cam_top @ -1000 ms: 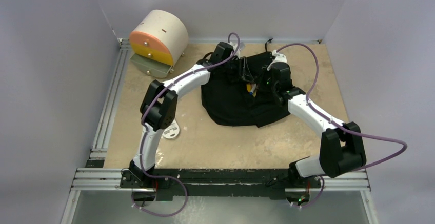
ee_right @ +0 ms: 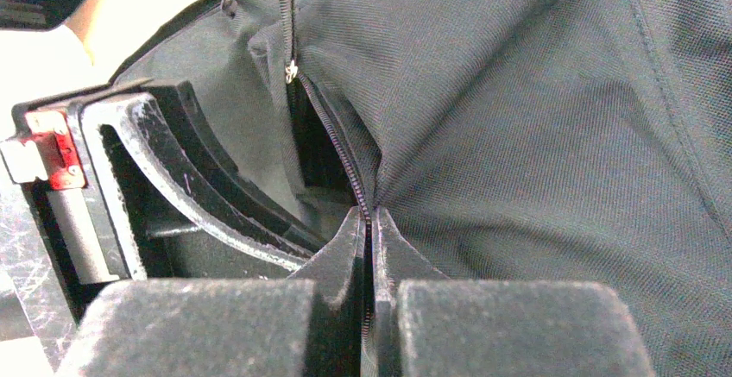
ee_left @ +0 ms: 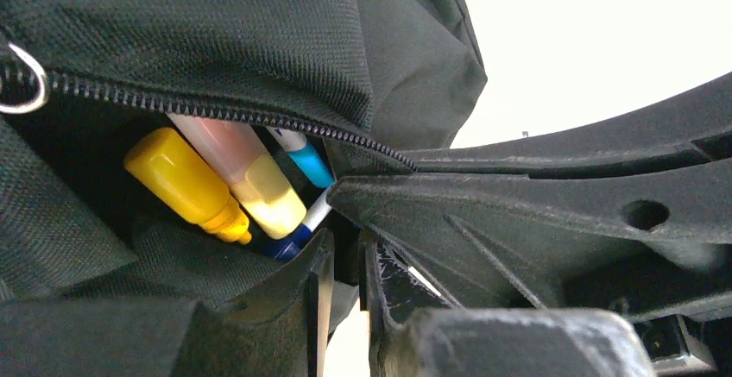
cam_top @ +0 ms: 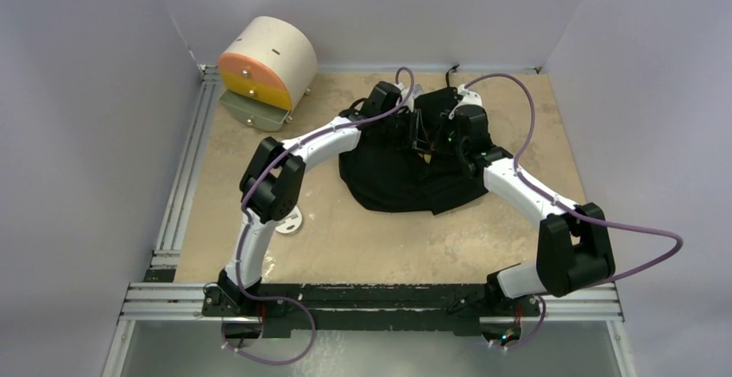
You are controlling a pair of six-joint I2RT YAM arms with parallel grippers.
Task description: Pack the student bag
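The black bag point(cam_top: 384, 183) lies on the table between both arms. Its open zipped pocket in the left wrist view holds a yellow bottle point(ee_left: 177, 174), a pink-and-cream tube point(ee_left: 268, 196) and blue-and-white pens point(ee_left: 306, 157). My left gripper is shut at the pocket; a thin tan thing shows beside its fingertips, but what it grips is hard to tell. My right gripper is shut on the zipper edge of the bag's fabric, with the other gripper close by on the left of the right wrist view.
A drawer unit point(cam_top: 268, 58) with coloured drawers stands at the back left. A long white piece with a rounded end lies beside the left arm. The table's front and right side point(cam_top: 414, 248) are clear.
My left arm has moved slightly right and toward the front over the bag, nearer the right gripper. The right arm has stayed nearly still.
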